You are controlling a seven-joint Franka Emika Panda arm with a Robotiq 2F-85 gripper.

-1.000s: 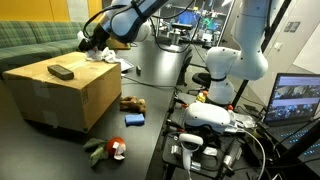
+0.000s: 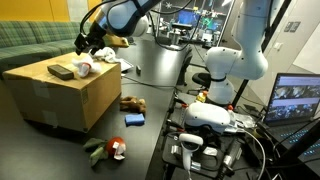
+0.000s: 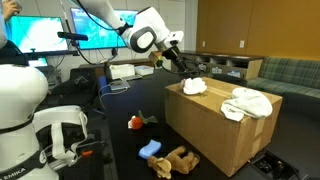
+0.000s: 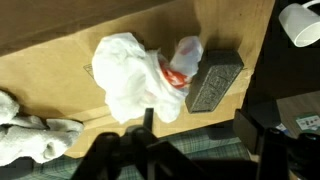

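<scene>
A crumpled white cloth [image 4: 125, 78] with a red patch [image 4: 175, 74] lies on top of the cardboard box [image 2: 40, 95]. In exterior view 1 this cloth [image 2: 82, 69] is near the middle of the box top. My gripper [image 2: 87, 42] hangs above it, clear of the cloth. In the wrist view the dark fingers stand apart with nothing seen between them, so the gripper looks open. Beside the cloth is a dark grey block [image 4: 214, 80], seen also as a block [image 2: 61, 71] in exterior view 1. Another white bundle [image 3: 248, 103] lies farther along the box top.
On the black table top beside the box are a brown plush toy [image 3: 178, 160], a blue item [image 3: 159, 166] and a red-and-green toy [image 2: 106, 151]. A white cup-like object [image 4: 300, 24] shows off the box edge. A sofa [image 2: 45, 38] stands behind the box.
The gripper has risen and shifted slightly left. The white cloth, earlier bunched near the gripper's tips, now lies apart below it with its red patch showing, near the block.
</scene>
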